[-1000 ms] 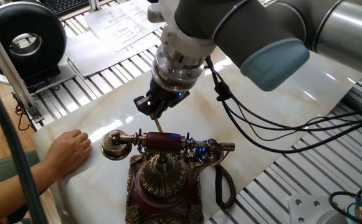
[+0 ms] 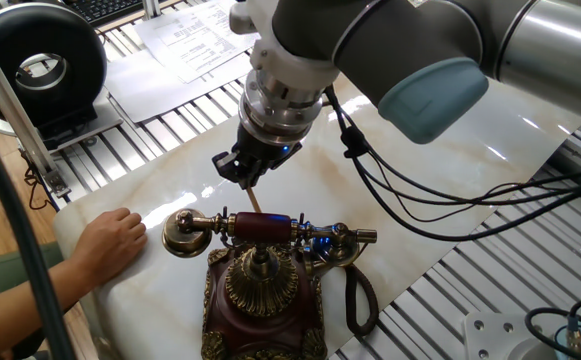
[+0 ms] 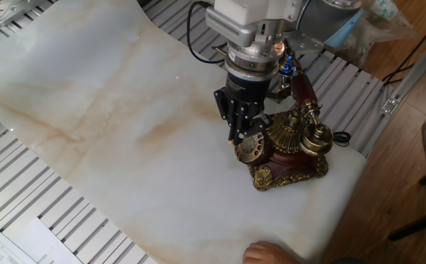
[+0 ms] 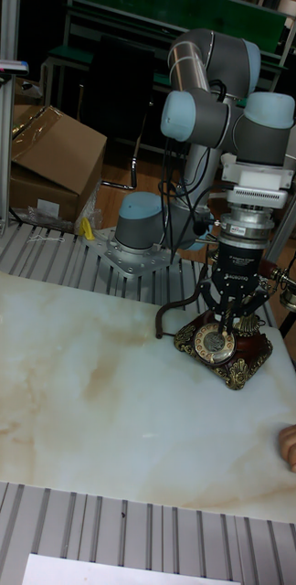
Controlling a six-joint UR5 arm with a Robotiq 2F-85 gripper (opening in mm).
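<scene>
An old-style dark red and brass telephone (image 2: pixel 262 290) stands on the marbled sheet, its handset (image 2: pixel 262 227) lying across the cradle. The round dial (image 3: pixel 251 147) faces the open part of the sheet. Over this dial side hangs my gripper (image 3: pixel 235 136), pointing down with its fingers close together. A thin tan stick (image 2: pixel 254 200) sticks out below the fingers, and the gripper appears shut on it. In exterior view 1 the stick's lower end is hidden behind the handset. Whether its tip touches the dial (image 4: pixel 215 343) I cannot tell.
A person's hand (image 2: pixel 113 243) rests on the sheet near the telephone. The telephone's dark cord (image 2: pixel 362 300) curves beside its base. Black cables (image 2: pixel 420 205) hang from the arm. Most of the marbled sheet (image 3: pixel 88 95) is bare.
Compared with one second ago, the arm and gripper have shifted slightly left in exterior view 1, the stick with them. The telephone and the hand have stayed put.
</scene>
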